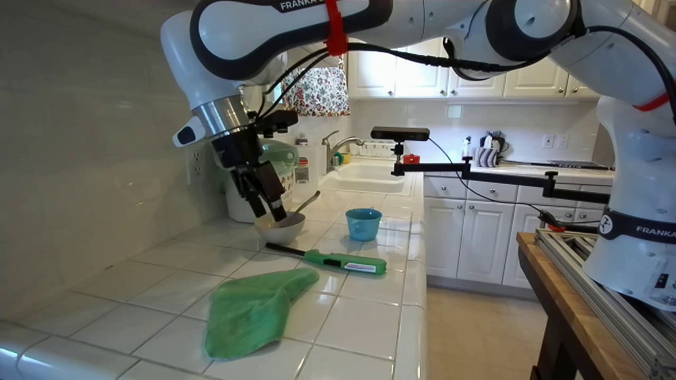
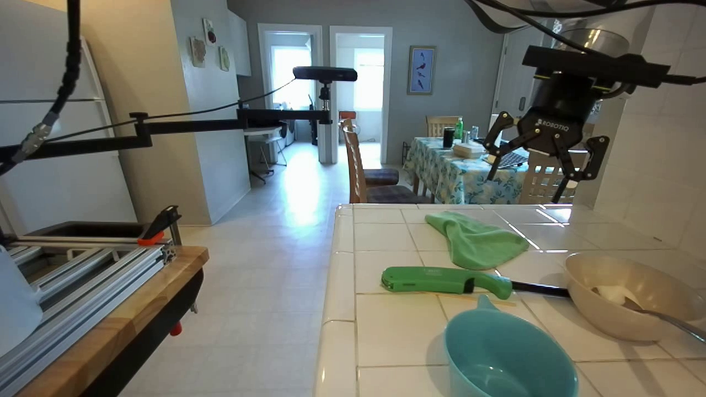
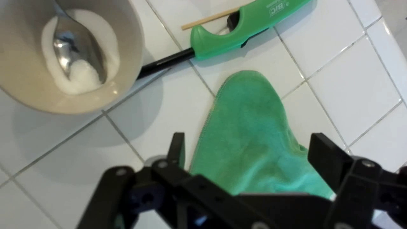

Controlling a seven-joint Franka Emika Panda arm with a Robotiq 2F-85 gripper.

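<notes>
My gripper is open above the counter, its fingers wide apart and nothing held between them. Below it in the wrist view lies a crumpled green cloth [image 3: 248, 126], which the fingers do not touch. A beige bowl [image 3: 126, 76] with white contents and a metal spoon [image 3: 82, 45] in it is at the upper left of that view. The green lighter [image 3: 244, 32] lies flat, its black tip beside the bowl. A turquoise cup [image 2: 509, 350] stands upright near the lighter.
White tiles [image 1: 171, 310] are bare around the cloth. A tiled wall [image 1: 95, 158] closes off one side of the counter, and a lidded white container [image 1: 237, 202] stands behind the bowl. A thin wooden stick [image 3: 210, 18] lies beside the lighter.
</notes>
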